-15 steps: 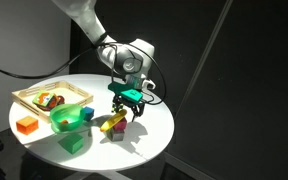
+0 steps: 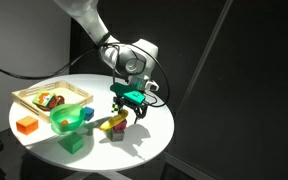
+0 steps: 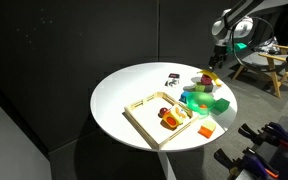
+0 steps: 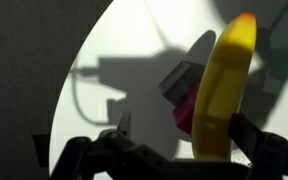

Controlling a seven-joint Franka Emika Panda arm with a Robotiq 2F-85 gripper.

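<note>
A yellow banana-like piece (image 2: 113, 122) rests slanted over and beside a dark pink block (image 2: 122, 126) and a grey block (image 2: 117, 135) near the table's right side. Above them is my gripper, open. In the wrist view the yellow piece (image 4: 224, 88) runs lengthwise close to the right finger, with its orange-tipped end pointing away. The pink block (image 4: 186, 110) and grey block (image 4: 182, 82) show to its left, toward the middle of the fingers. Whether a finger touches the yellow piece, I cannot tell.
A green bowl (image 3: 198, 99) stands near the blocks, with a green cube (image 2: 72, 143) and an orange cube (image 2: 27, 125) closer to the rim. A wooden tray (image 3: 134, 112) holds several toy pieces. The white table's (image 3: 122, 91) far side is mostly clear.
The yellow piece lies a little flatter in the exterior view than before. My arm shows hardly any movement, and the bowl, tray and cubes are where they were.
</note>
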